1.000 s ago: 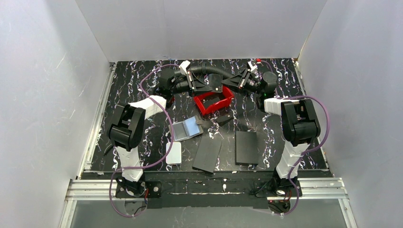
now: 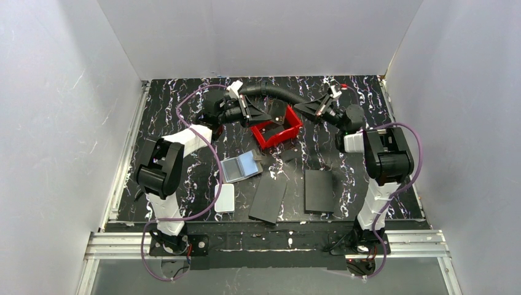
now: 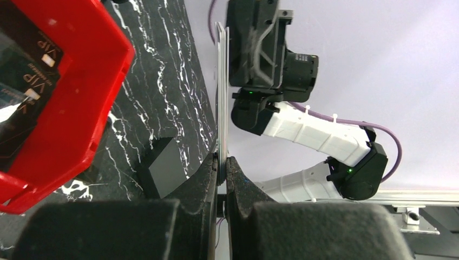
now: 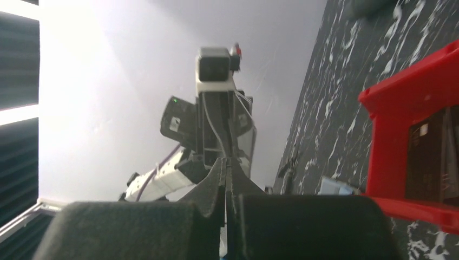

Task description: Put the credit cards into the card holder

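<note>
In the left wrist view my left gripper is shut on a thin stack of cards, seen edge-on and standing up from the fingers. From above, the dark cards show over the back of the red box. To their right, my right gripper points at them with a small gap between. The right wrist view shows its fingers closed together, nothing visible between them. What looks like the card holder lies open on the table, grey and blue, left of centre.
The red box beneath the grippers has dark cards marked VIP in it. Flat black slabs and a white card-like piece lie towards the front. Behind runs a thick black tube.
The fingers of my right gripper closed at the edge of the cards but didn't catch any of them. My right gripper has drawn back to the right, away from the cards. The cards in my left gripper have tilted and shifted slightly.
</note>
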